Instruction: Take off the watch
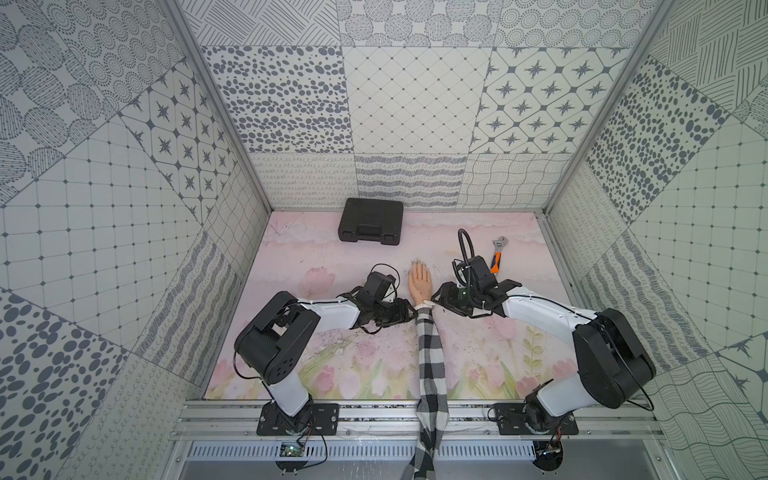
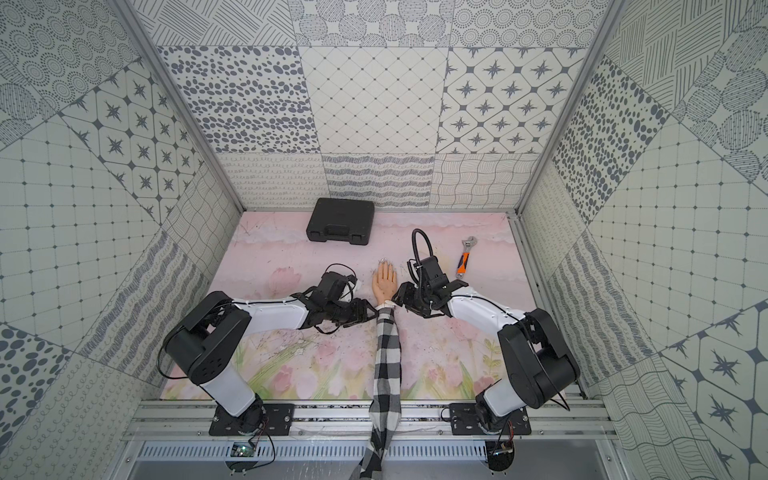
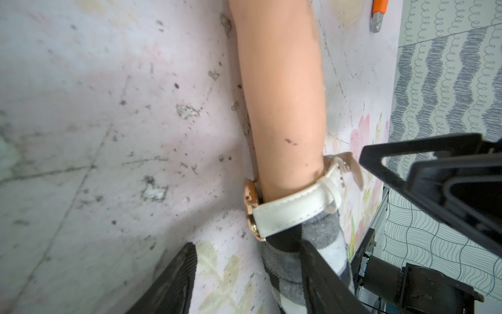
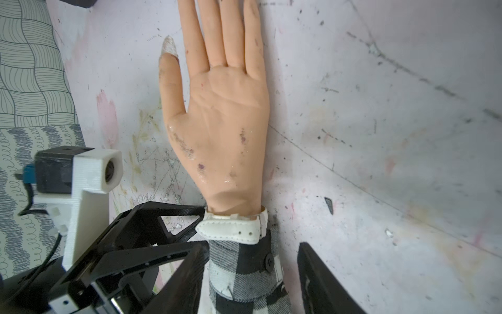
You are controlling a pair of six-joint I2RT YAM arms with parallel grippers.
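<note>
A white-strapped watch (image 4: 232, 228) circles the wrist of a model hand (image 4: 224, 120) lying palm up, just above its checked sleeve. In the left wrist view its gold case (image 3: 252, 209) sits on the near side of the wrist, and the strap's loose end sticks out at the far side. My left gripper is at the watch's left edge, its fingers apart; whether it grips the case or strap is hidden. On the right side, my right gripper (image 1: 437, 301) stands open close to the strap, nothing seen between its fingers.
A black case (image 1: 371, 221) lies at the back of the table, left of centre. An orange-handled wrench (image 1: 497, 256) rests at the back right, beyond the right arm. Bare table (image 1: 320, 256) lies left of the hand.
</note>
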